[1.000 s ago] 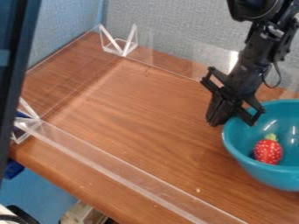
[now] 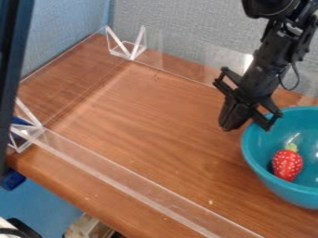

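My black gripper (image 2: 233,119) reaches down from the upper right, its tip low over the wooden table just to the left of a teal bowl (image 2: 265,177). It looks shut, with nothing visible between its fingers. Inside the bowl lies a red strawberry (image 2: 287,165) with a pale green top.
The wooden table (image 2: 137,130) is mostly clear. Transparent low walls edge it, held by white corner brackets (image 2: 125,42) at the back left and left front. A grey wall stands behind; a blue surface shows below the left edge.
Since a second ago the bowl and strawberry have shifted slightly. The gripper is nearly where it was, very slightly changed in position.
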